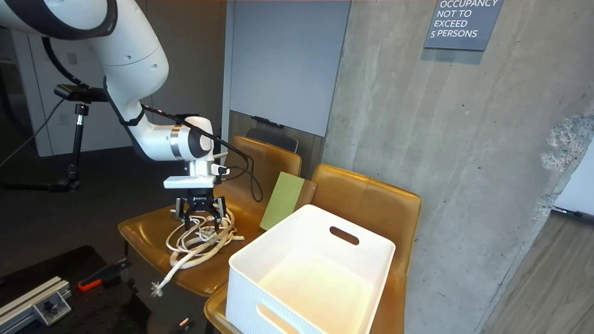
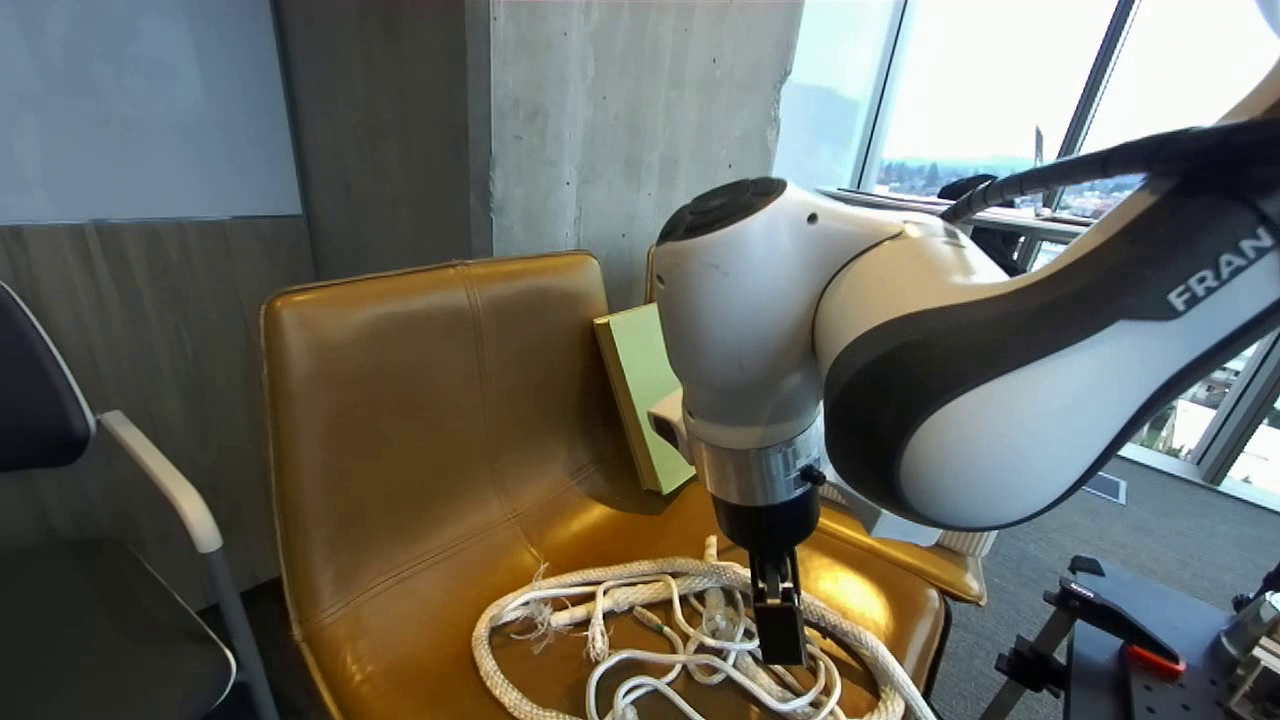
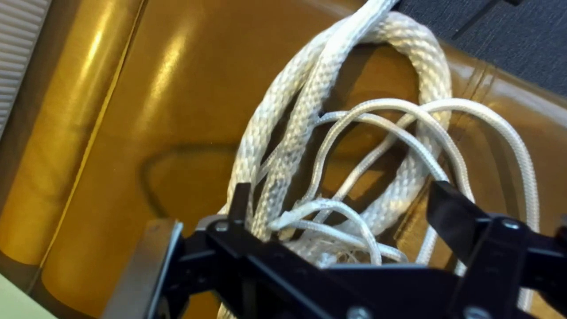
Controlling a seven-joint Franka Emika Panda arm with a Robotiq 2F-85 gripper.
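A loose coil of white rope, some strands thick and some thin, lies on the seat of a brown leather chair; this rope point(image 1: 189, 259) trails one frayed end over the seat's front edge. My gripper point(image 1: 202, 227) points down into the coil, its fingers apart. In the wrist view the fingertips of the gripper stand wide, with thick and thin strands of the rope point(image 3: 287, 143) running between and below them. Exterior view 2 shows the dark fingers point(image 2: 782, 624) low among the loops. Whether they touch the seat I cannot tell.
An empty white bin point(image 1: 245, 272) with handle slots stands on the neighbouring chair. Between the chairs leans a green board point(image 1: 282, 200). A dark table point(image 1: 106, 303) with a clamp and metal rail is at the lower left.
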